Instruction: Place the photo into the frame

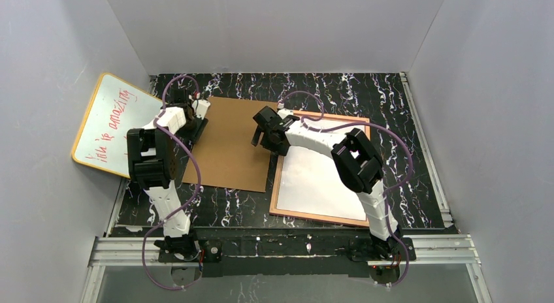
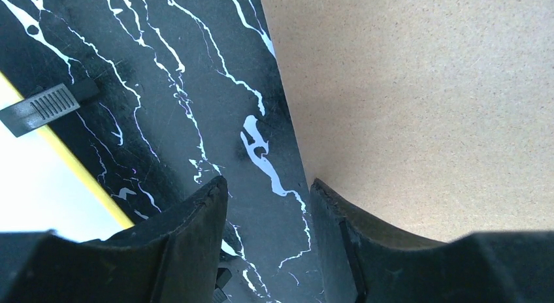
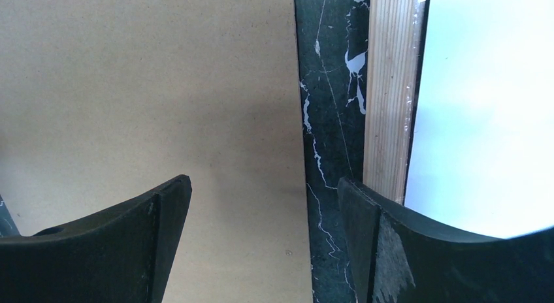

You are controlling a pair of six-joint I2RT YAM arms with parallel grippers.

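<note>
A flat brown board point(image 1: 230, 146) lies on the black marbled table. To its right is a wooden frame point(image 1: 276, 185) with a white panel point(image 1: 320, 179) inside it; no picture shows on that side. My left gripper is low at the board's left edge, part open, one finger point(image 2: 336, 231) reaching that edge and the other over bare table. The right gripper stands wide open across the board's right edge: one finger point(image 3: 166, 218) over the board, the other over the narrow gap beside the frame. Nothing is visibly held.
At the left a whiteboard point(image 1: 98, 130) with red handwriting and a yellow edge leans close to my left arm. A narrow dark strip of table point(image 3: 326, 87) separates board and frame. Table point(image 1: 405, 185) right of the frame is clear.
</note>
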